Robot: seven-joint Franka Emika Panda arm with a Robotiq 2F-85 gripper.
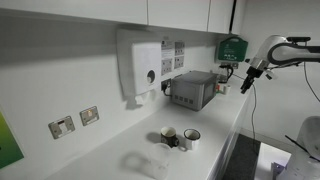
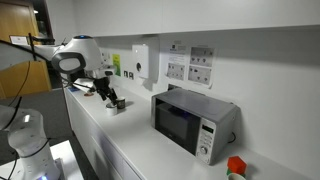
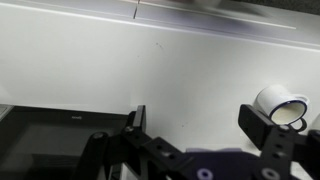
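Observation:
My gripper is open in the wrist view, its two dark fingers wide apart with only white surface seen between them. A white mug (image 3: 282, 104) with a dark-edged rim and handle shows to the right, beyond the right finger. From the first exterior view, the gripper (image 1: 247, 82) hangs in the air at the far right, off the counter's edge. On the counter there stand a white mug (image 1: 192, 139), a dark mug (image 1: 169, 136) and a clear container (image 1: 158, 160). In the second exterior view the gripper (image 2: 104, 92) appears above and near the white mug (image 2: 112, 109).
A silver microwave (image 2: 190, 121) occupies the counter against the wall. Beyond it sit a red object (image 2: 236, 165) and a green-rimmed cup (image 2: 236, 177). A white dispenser (image 1: 139, 61) is fixed to the wall. Bare counter (image 2: 145, 140) lies in front of the microwave.

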